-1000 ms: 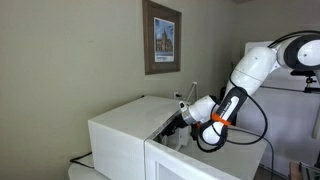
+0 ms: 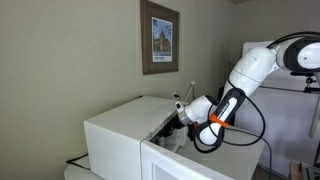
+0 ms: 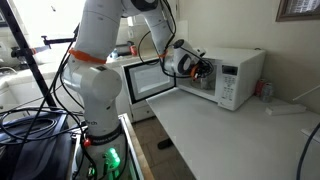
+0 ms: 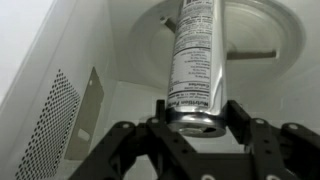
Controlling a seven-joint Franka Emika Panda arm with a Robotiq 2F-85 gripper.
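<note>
A silvery can [image 4: 198, 65] with a printed nutrition label is held in my gripper, its round metal end facing the wrist camera. One dark fingertip shows on each side of that end. Behind the can, the glass turntable [image 4: 150, 55] lies inside a white microwave [image 2: 115, 130]. The door [image 2: 185, 166] of the microwave stands open, and my gripper reaches into the cavity. In exterior view 2 the can cannot be made out clearly. Whether it touches the turntable cannot be told.
A perforated side wall [image 4: 45, 130] of the cavity is close by in the wrist view. The microwave's control panel [image 3: 228, 84] borders the opening. Cans [image 3: 266, 90] stand beside it, and the white table [image 3: 190, 135] in front is largely clear.
The microwave and its door look unmoved.
</note>
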